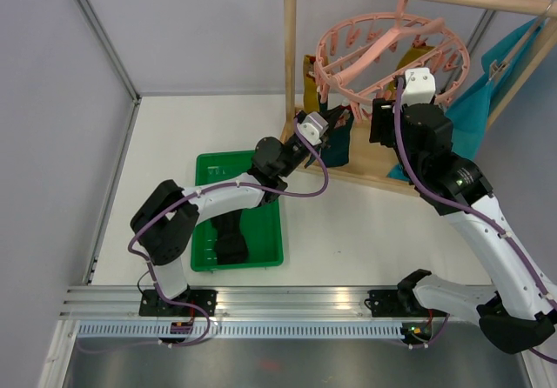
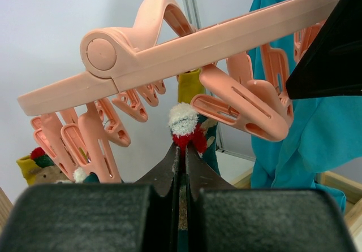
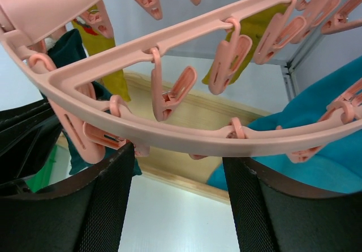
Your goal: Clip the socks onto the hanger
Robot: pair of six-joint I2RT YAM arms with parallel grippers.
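Observation:
A round pink hanger (image 1: 393,33) with many clips hangs from the wooden rack. My left gripper is shut on the white-and-red cuff of a dark teal sock (image 1: 336,147), just below the hanger's rim. In the left wrist view a pink clip (image 2: 240,102) hangs close to the right of that cuff (image 2: 184,119). The right gripper stands part open at the near rim, a finger (image 3: 107,192) beside a clip (image 3: 104,134). Yellow socks (image 3: 110,57) hang from the far side of the hanger. Whether the held cuff touches a clip I cannot tell.
A green tray (image 1: 204,262) with a dark sock (image 1: 230,240) lies on the table to the left. Turquoise cloth (image 1: 470,118) hangs at the rack's right side. The wooden post (image 1: 290,49) stands close behind the left gripper. The table's front middle is clear.

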